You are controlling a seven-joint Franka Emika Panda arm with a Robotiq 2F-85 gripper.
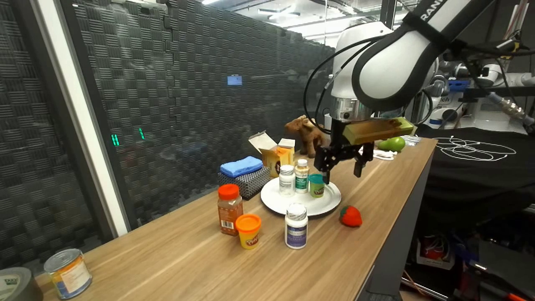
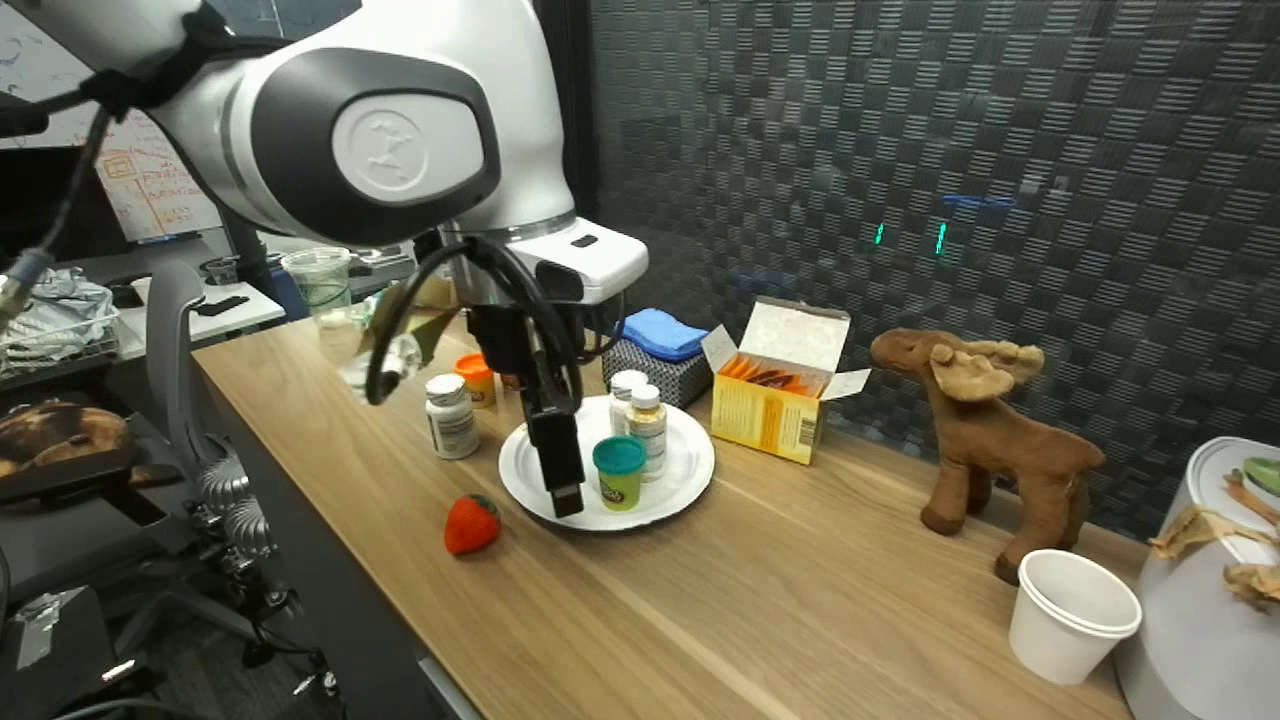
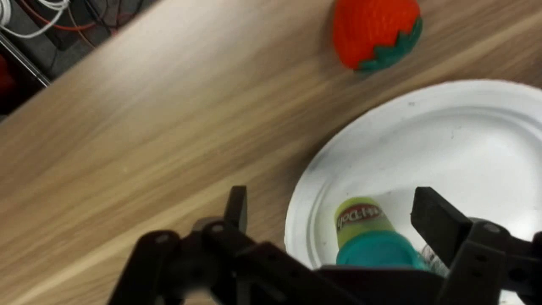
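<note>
On the white plate [image 1: 301, 206] stand a Play-Doh tub with a teal lid [image 2: 619, 472], a white bottle [image 1: 286, 180] and a green-labelled bottle [image 1: 301, 176]. My gripper [image 1: 342, 176] is open above the plate's edge, empty, with its fingertips apart from everything. In the wrist view the teal-lidded tub [image 3: 378, 241] shows between and below the fingers, its lower part hidden by the gripper. A red toy strawberry [image 3: 373, 30] lies on the wood beside the plate.
Near the plate stand a purple-labelled bottle [image 1: 296, 228], an orange-lidded tub [image 1: 248, 231] and a spice jar [image 1: 230, 210]. Behind are a yellow box [image 2: 768, 402] and a toy moose [image 2: 990, 438]. A paper cup [image 2: 1071, 616] stands at the right. Bare table lies before the moose.
</note>
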